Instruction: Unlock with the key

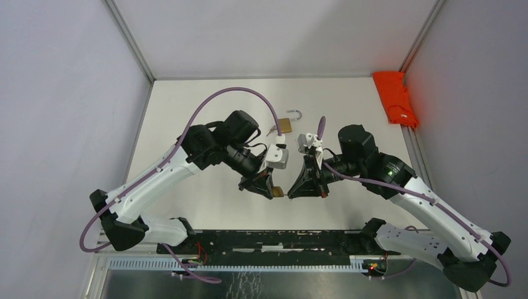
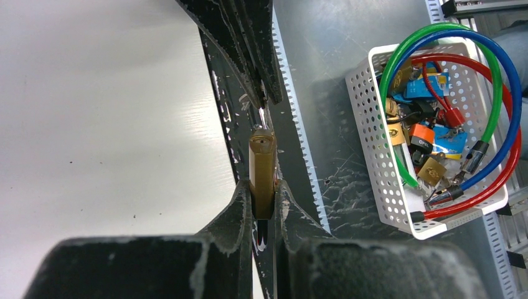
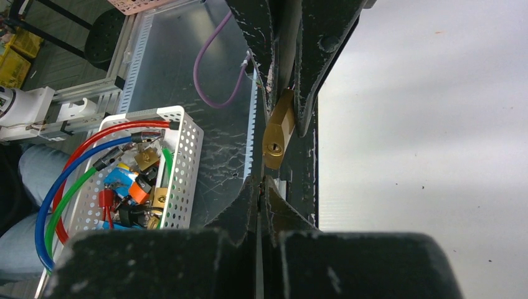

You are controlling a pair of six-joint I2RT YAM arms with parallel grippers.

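A brass padlock (image 2: 262, 168) is gripped by my left gripper (image 1: 274, 192), its fingers shut on the body's sides. The keyhole end points toward my right gripper (image 1: 289, 196), and in the right wrist view the keyhole shows uncovered. Shut fingers of the right gripper hold a thin silver key (image 2: 264, 117), seen in the left wrist view reaching close to the padlock's end. Seen from the right wrist, the key's thin blade (image 3: 263, 163) lies a little to the left of the keyhole. Whether it touches the padlock, I cannot tell.
Another brass padlock (image 1: 284, 125) lies farther back on the white table, a silver shackle (image 1: 295, 115) and a small key beside it. An orange cloth (image 1: 396, 99) rests at the back right corner. A white basket (image 2: 389, 187) of locks stands off the table's front.
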